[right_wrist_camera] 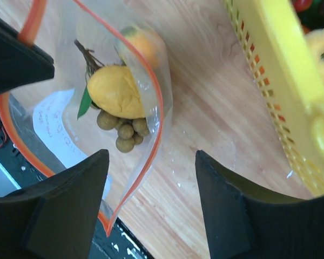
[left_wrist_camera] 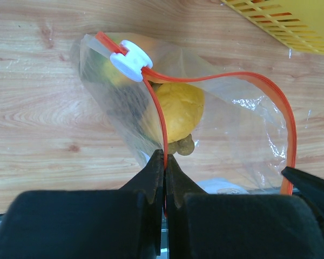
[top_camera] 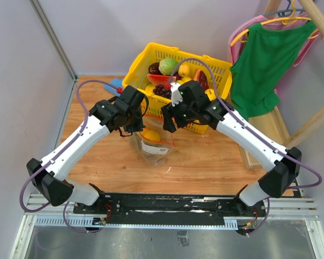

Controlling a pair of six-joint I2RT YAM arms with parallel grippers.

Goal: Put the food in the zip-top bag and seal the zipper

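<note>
The clear zip-top bag with an orange zip rim stands open at the table's middle. Inside it lie a yellow fruit, a bunch of small brown round fruits with stem and leaf, and an orange-yellow fruit partly behind the film. The white zip slider sits near one end of the rim. My left gripper is shut on the bag's rim. My right gripper is open beside the mouth; the rim's near corner shows beyond its fingers, and nothing is gripped.
Behind the bag stands a yellow basket holding several fruits and vegetables, close to the right gripper. A blue item lies at the back left. A rack with hanging clothes is at right. The front table is bare.
</note>
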